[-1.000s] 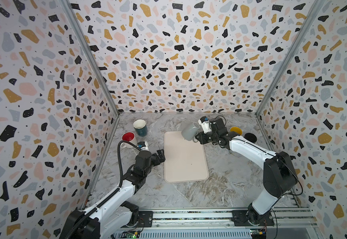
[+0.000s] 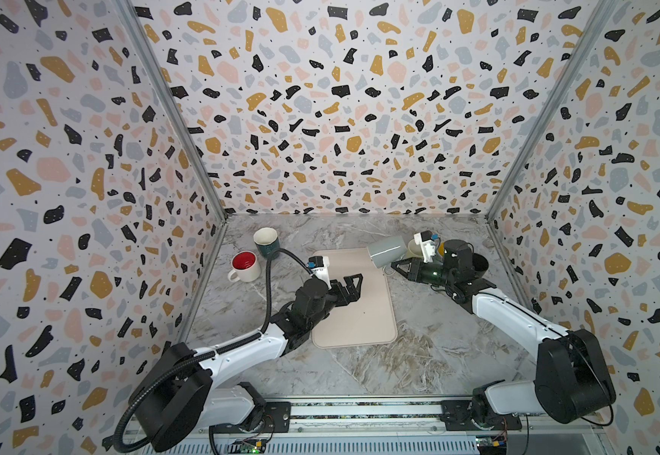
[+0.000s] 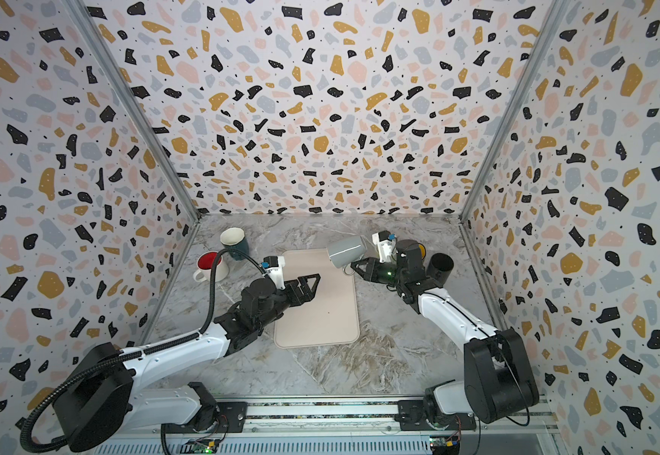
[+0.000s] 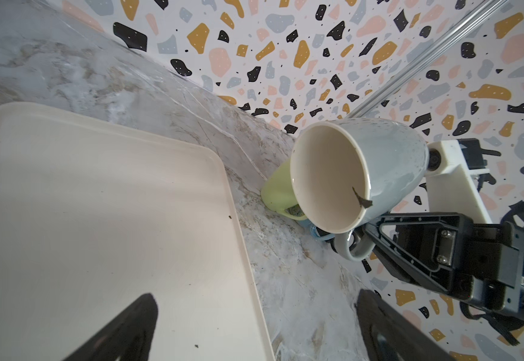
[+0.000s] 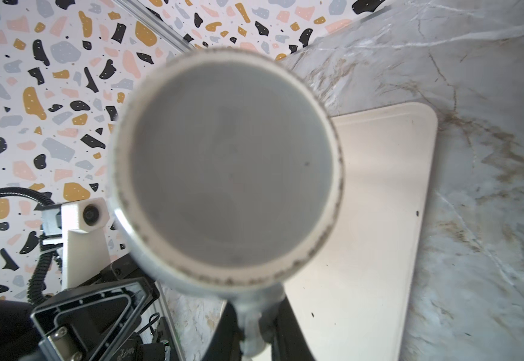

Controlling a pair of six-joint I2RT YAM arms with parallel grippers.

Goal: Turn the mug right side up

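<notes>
The grey mug (image 2: 387, 251) with its cream inside hangs tilted on its side near the tray's far right corner. Its mouth turns toward my left arm, and its base (image 5: 228, 165) fills much of the right wrist view. My right gripper is shut on the mug's handle (image 4: 353, 245), which points downward in the left wrist view. Over the pale tray (image 2: 354, 318), my left gripper (image 2: 353, 287) stands open and empty, some way left and nearer the front than the mug. Its dark fingers (image 4: 132, 325) are spread wide in its wrist view.
A red-lined mug (image 2: 245, 265) and a teal mug (image 2: 267, 242) stand upright at the back left. Behind the right arm are a green mug (image 4: 278, 187) and a black mug (image 3: 440, 265), partly covered. The table's front middle is clear.
The right gripper has carried the mug rightward, and the mug has swung so that its mouth faces further left. My left gripper has moved right, from the tray's left edge to over its middle.
</notes>
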